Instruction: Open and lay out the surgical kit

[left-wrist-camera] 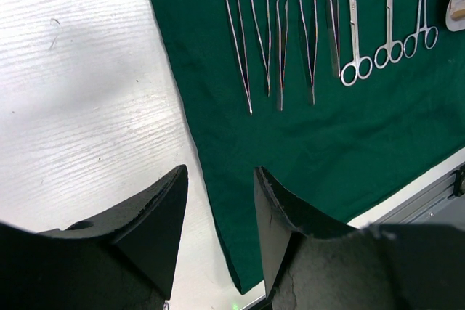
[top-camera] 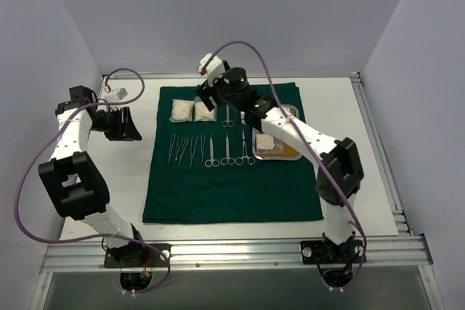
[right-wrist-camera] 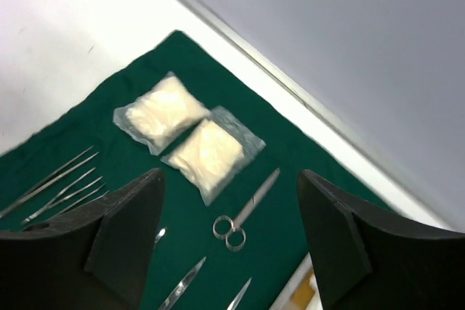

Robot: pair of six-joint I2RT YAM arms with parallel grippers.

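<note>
A green drape (top-camera: pixel 225 194) lies flat, bearing a row of tweezers (left-wrist-camera: pixel 240 49), scissors (left-wrist-camera: pixel 354 41) and a clamp (left-wrist-camera: pixel 425 5). Two clear packets of pale gauze (right-wrist-camera: pixel 163 110) (right-wrist-camera: pixel 211 154) lie side by side at its back, with scissors (right-wrist-camera: pixel 253 201) beside them. A metal tray (top-camera: pixel 276 152) at the drape's right holds packets, partly hidden by the right arm. My left gripper hangs open left of the drape. My right gripper is open above the back of the drape, nothing between its fingers.
Bare white table (top-camera: pixel 123 179) flanks the drape on both sides. The drape's front part is clear. Grey walls enclose the table at left, back and right.
</note>
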